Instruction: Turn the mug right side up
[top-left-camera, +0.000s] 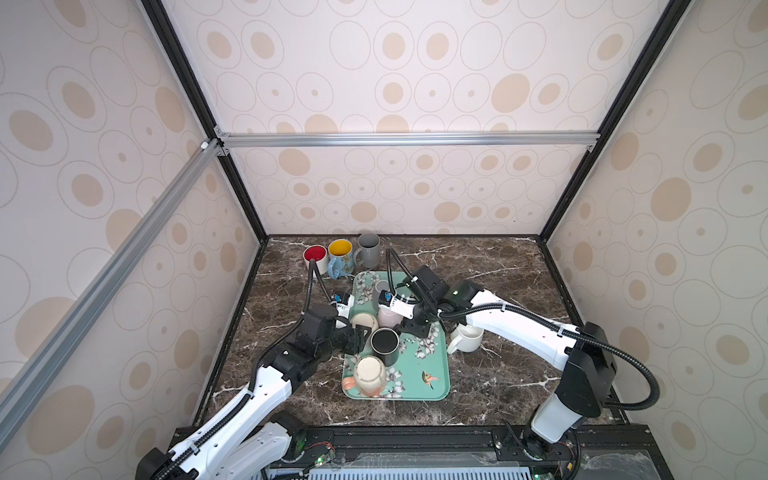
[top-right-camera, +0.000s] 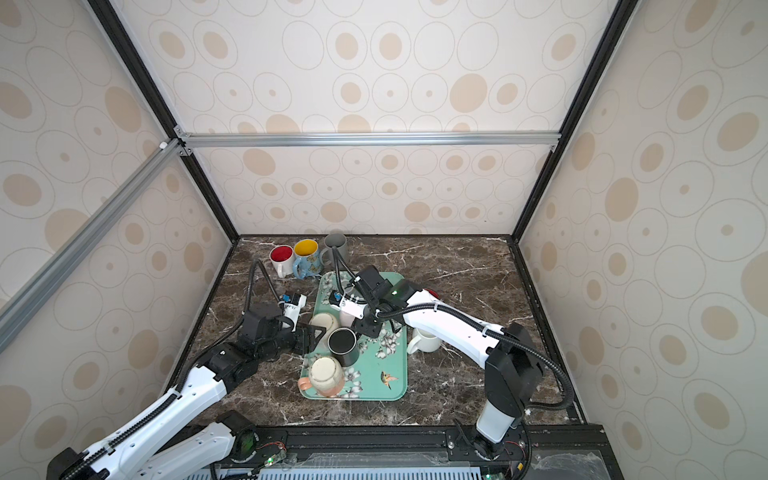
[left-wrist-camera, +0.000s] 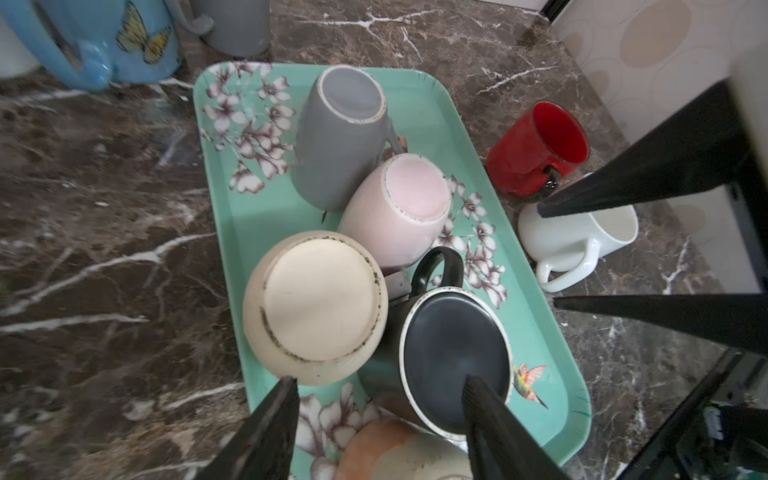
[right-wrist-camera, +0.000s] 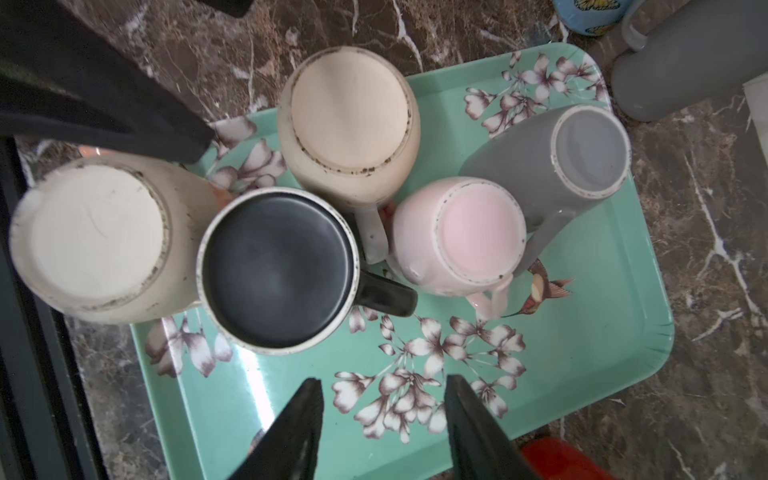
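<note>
Mugs crowd the green tray (right-wrist-camera: 616, 352). Bottoms up stand a grey mug (right-wrist-camera: 560, 152), a pink mug (right-wrist-camera: 480, 232), a cream mug (right-wrist-camera: 349, 112) and a cream-peach mug (right-wrist-camera: 100, 232). Among them, a black mug (right-wrist-camera: 276, 268) shows a dark pale-ringed face upward; base or opening, I cannot tell. Over the tray's left side, my left gripper is partly open, nothing between its fingers, with cream and black mugs ahead of it. My right gripper hangs open and empty above the flowered part of the tray, apart from the mugs.
Right of the tray stand a red mug (left-wrist-camera: 537, 150) and a white mug (left-wrist-camera: 577, 240). White-red (top-left-camera: 316, 257), blue-yellow (top-left-camera: 341, 257) and grey (top-left-camera: 368, 249) upright mugs line the back left. The arms are close together over the tray; the tray's front right is clear.
</note>
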